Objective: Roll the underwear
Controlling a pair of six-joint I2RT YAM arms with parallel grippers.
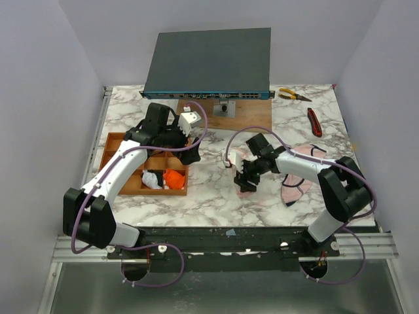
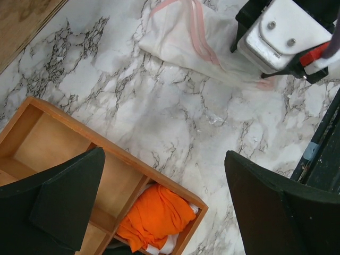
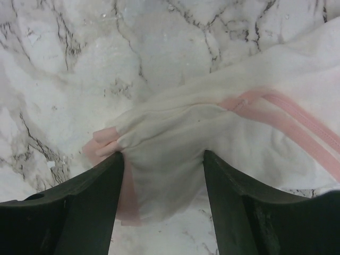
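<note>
White underwear with pink trim lies on the marble table, seen as a long folded strip in the left wrist view [image 2: 183, 40]. Close up in the right wrist view, the underwear [image 3: 175, 138] has one folded-over end. My right gripper is open above that end, its fingertips [image 3: 210, 162] apart on either side of the white cloth; whether they touch it I cannot tell. In the top view the right gripper [image 1: 243, 186] hides part of the strip. Over the right side of the wooden box, my left gripper stands open with nothing between its fingers.
The divided wooden box [image 1: 135, 190] at left holds orange cloth [image 1: 173, 179] and black-and-white cloth [image 1: 152, 179]. Pink cloth [image 1: 296, 186] lies under the right arm. Pliers [image 1: 294, 95] and a red tool [image 1: 314, 122] lie at the back right.
</note>
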